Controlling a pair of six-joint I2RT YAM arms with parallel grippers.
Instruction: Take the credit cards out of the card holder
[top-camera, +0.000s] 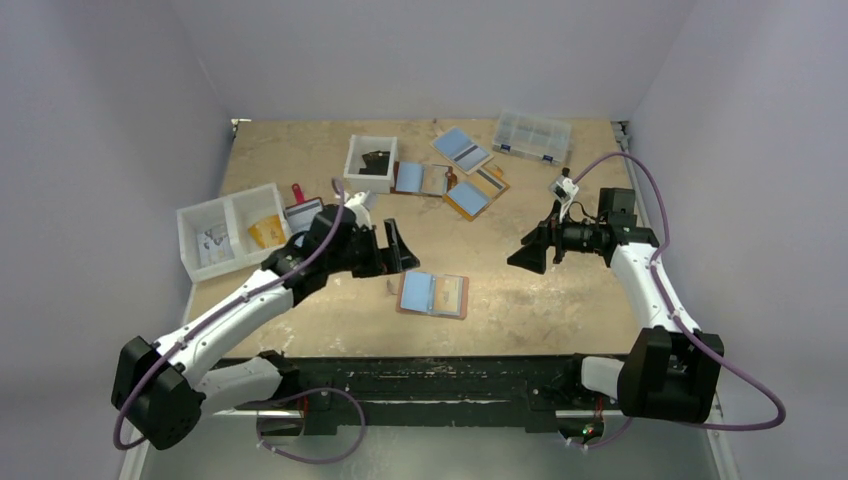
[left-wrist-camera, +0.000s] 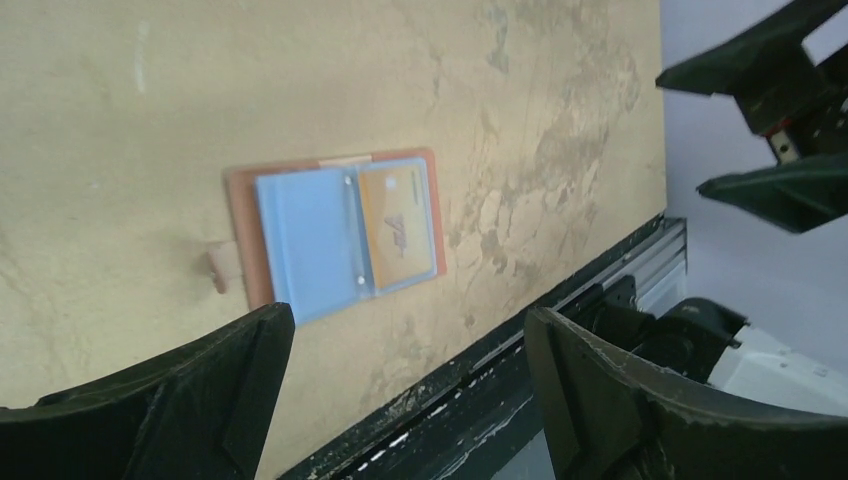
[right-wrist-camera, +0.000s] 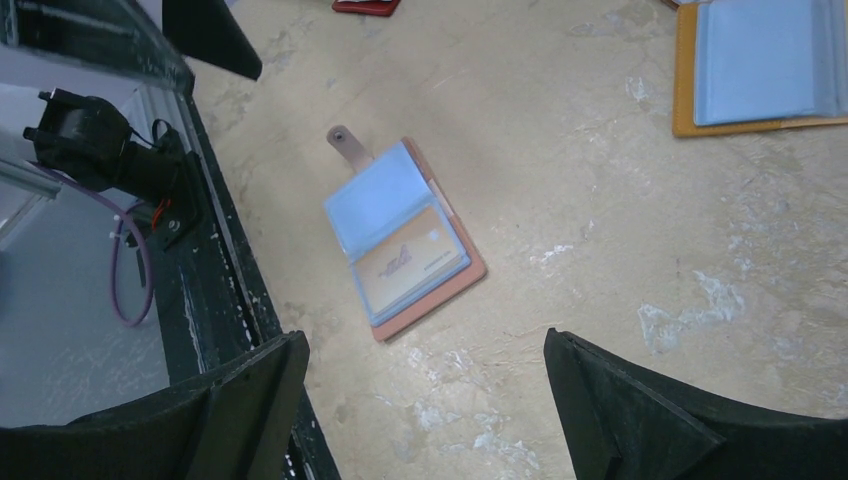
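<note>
An opened tan card holder (top-camera: 432, 294) lies flat near the front middle, with a pale blue inner side (left-wrist-camera: 312, 235) and a clear sleeve holding a beige card (left-wrist-camera: 395, 225); its strap sticks out to the left. My left gripper (top-camera: 400, 250) hangs open just above and behind it, the holder showing between its fingers in the left wrist view. My right gripper (top-camera: 532, 248) stands open to the right of the holder, empty, its fingers over bare table in the right wrist view.
More card holders (top-camera: 468, 195) lie at the back middle and left. A white box (top-camera: 353, 176), a divided white bin (top-camera: 207, 260) and a clear organiser (top-camera: 530, 135) line the back and left edges. The centre and front right are clear.
</note>
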